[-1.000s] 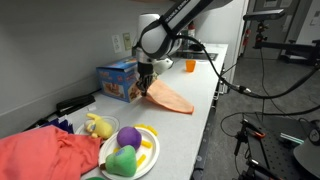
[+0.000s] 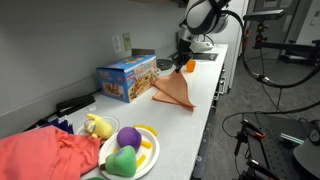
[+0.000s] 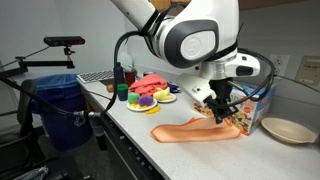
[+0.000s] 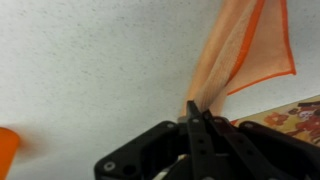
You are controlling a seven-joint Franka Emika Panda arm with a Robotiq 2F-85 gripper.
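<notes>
An orange cloth (image 2: 175,90) lies partly on the white counter, with one end drawn up toward my gripper (image 2: 179,67). The wrist view shows folds of the cloth (image 4: 232,60) converging at the fingertips of my gripper, which is shut on that bunched end. From the other side, the cloth (image 3: 192,131) spreads flat to the left of my gripper (image 3: 220,119). The fingers' exact hold is partly hidden by the folds.
A blue picture box (image 2: 127,78) stands beside the cloth along the wall. An orange cup (image 2: 191,66) is farther down the counter. Nearer are a plate of toy food (image 2: 150,129) and a red cloth (image 2: 50,153). A beige bowl (image 3: 287,130) sits near the wall.
My gripper has moved down the counter, away from the plate and past the blue box. The held end of the cloth has gone with it, pulled across toward the far end.
</notes>
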